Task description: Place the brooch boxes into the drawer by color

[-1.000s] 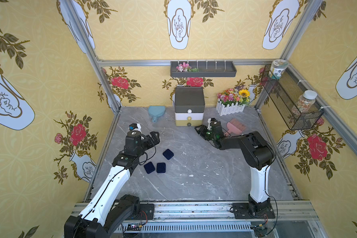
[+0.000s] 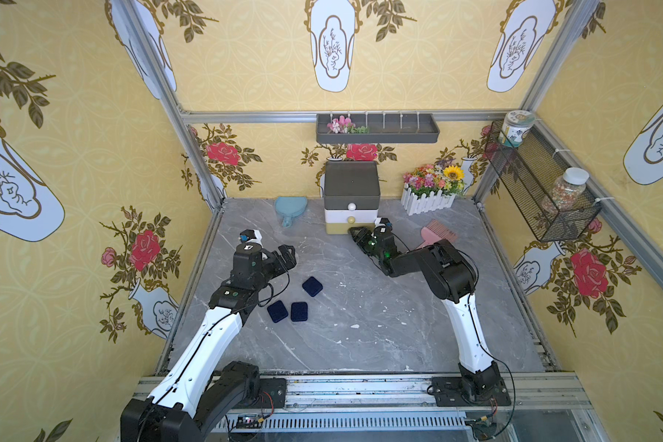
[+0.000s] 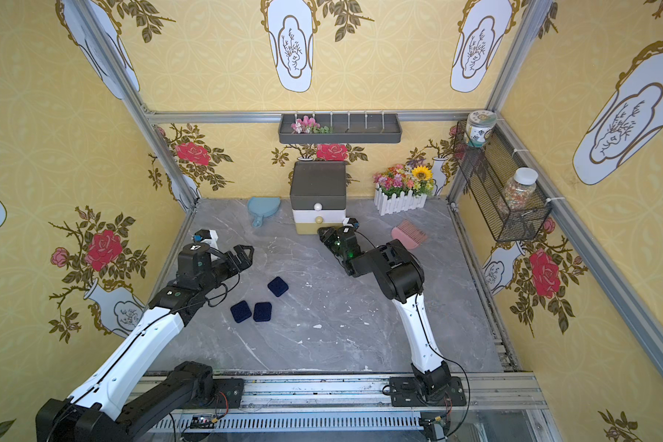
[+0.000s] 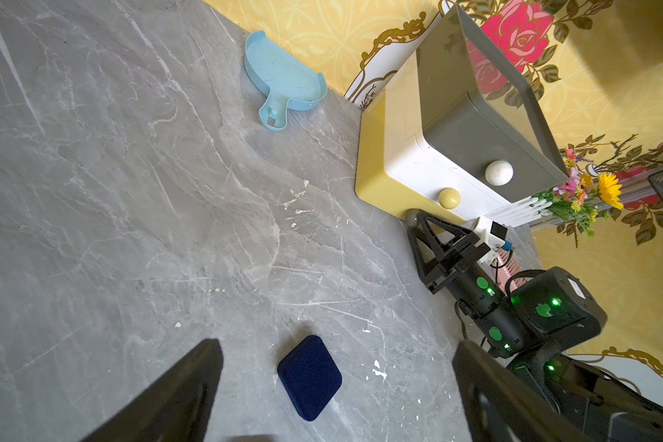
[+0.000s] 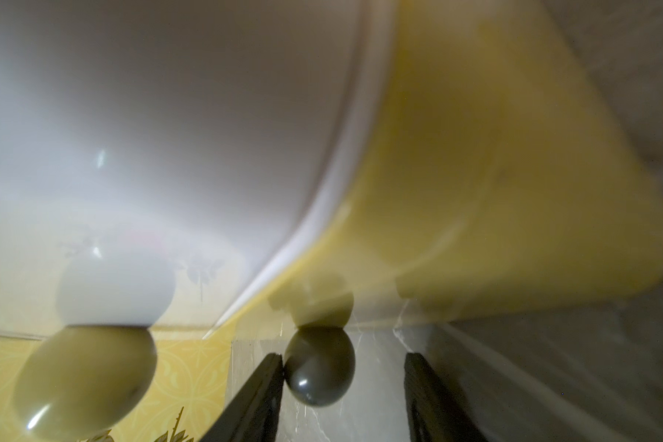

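A drawer box [image 2: 351, 180] with dark, white and yellow tiers stands at the back centre. My right gripper [image 2: 356, 234] is low at the front of its yellow bottom tier; in the right wrist view its part-open fingers straddle a dark round knob [image 5: 319, 364], the left finger at its edge. Three navy brooch boxes [image 2: 312, 286] lie on the left-centre table. My left gripper [image 2: 287, 256] hangs open above and behind them, with nothing between its fingers.
A blue dustpan [image 2: 291, 207] lies left of the drawer box. A flower planter [image 2: 427, 197] and a pink comb-like thing [image 2: 438, 232] are at right. A wire basket [image 2: 537, 176] hangs on the right wall. The central table is mostly clear.
My right gripper has moved left to the bottom knob of the drawer box, which it now hides in the top left view. The left arm is essentially still.
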